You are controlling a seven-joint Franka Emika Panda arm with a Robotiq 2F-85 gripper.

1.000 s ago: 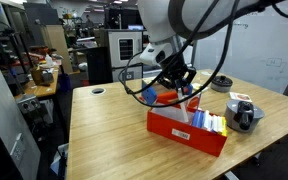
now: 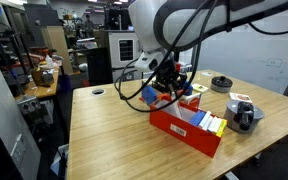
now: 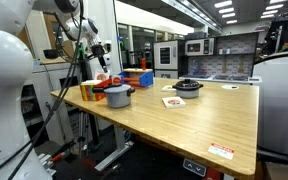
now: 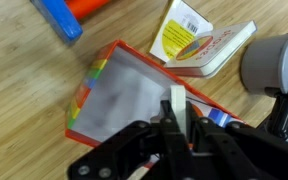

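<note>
A slim white object (image 4: 178, 108) sticks out from between the fingers of my gripper in the wrist view, and the gripper is shut on it. It points over the red box (image 4: 108, 58), whose pale inside lies below and whose rim bears coloured squares. In the first exterior view my gripper (image 2: 167, 84) is above the left part of the red box (image 2: 194, 141). Colourful items (image 2: 211, 123) fill the right end of that box. My fingers partly hide the box's contents, and I cannot tell whether the white object touches anything.
Beside the box stands a grey metal pot (image 2: 243, 116). A white-and-yellow carton (image 4: 180, 30) and a white packet (image 4: 212, 50) lie close by, as does a blue-and-red object (image 4: 62, 17). Bare wooden table (image 2: 104, 140) extends to the left.
My arm and gripper have shifted left over the box in the first exterior view. The box has shifted and turned slightly, and the pot stays where it was.
</note>
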